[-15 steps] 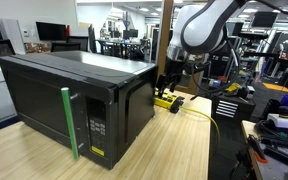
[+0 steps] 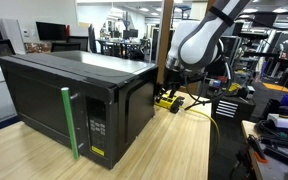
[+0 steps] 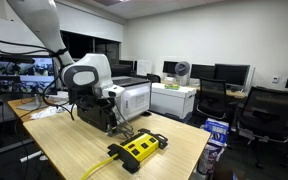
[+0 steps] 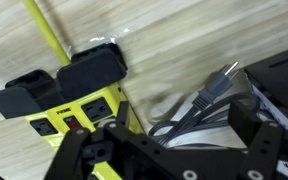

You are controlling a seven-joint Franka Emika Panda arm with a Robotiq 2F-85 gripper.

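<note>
A black power plug [image 4: 219, 85] with its looped dark cord [image 4: 189, 122] lies on the wooden table in the wrist view. My gripper is open above the cord, one finger to each side, and nothing is clamped between them. The yellow power strip [image 3: 140, 149], with black end pieces and dark sockets, lies on the table. Its socket face [image 4: 82, 113] shows to the left of my fingers in the wrist view. The black microwave [image 2: 79, 100] stands close beside the arm.
A yellow cable [image 4: 46, 30] runs from the strip across the table. A green strip [image 2: 70, 123] stands at the microwave's front. Bare table [image 3: 59, 150] lies in the foreground of the second exterior view.
The arm has come lower and nearer to the first exterior camera, close by the microwave's side. The microwave and yellow strip appear unmoved.
</note>
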